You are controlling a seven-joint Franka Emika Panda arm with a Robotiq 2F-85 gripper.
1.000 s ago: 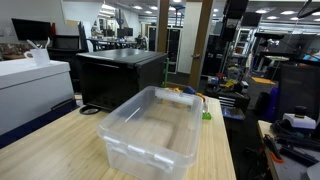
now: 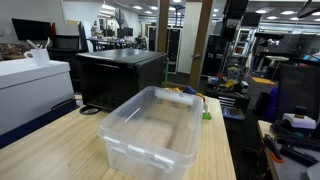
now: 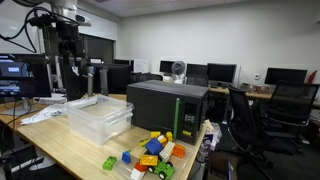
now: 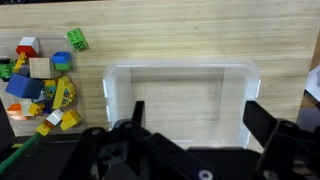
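An empty clear plastic bin (image 2: 150, 155) rests on the wooden table. From above, in the wrist view, my gripper hangs over the lower part of this bin (image 4: 180, 67), its two dark fingers wide apart and nothing between them. Exterior view 2 shows the arm high over the table's left side, well clear of the bin (image 3: 98, 124). Colourful toy blocks (image 4: 63, 93) lie in a group to the left of the bin in the wrist view. A green block (image 4: 77, 39) sits apart from that group, nearer the bin's corner.
A black microwave-like box (image 3: 165, 106) stands behind the toys. In exterior view 1, a white box (image 2: 35, 92) is at the left. Bare tabletop (image 2: 60, 150) lies left of the bin. Office chairs (image 3: 250, 125) stand beyond the table.
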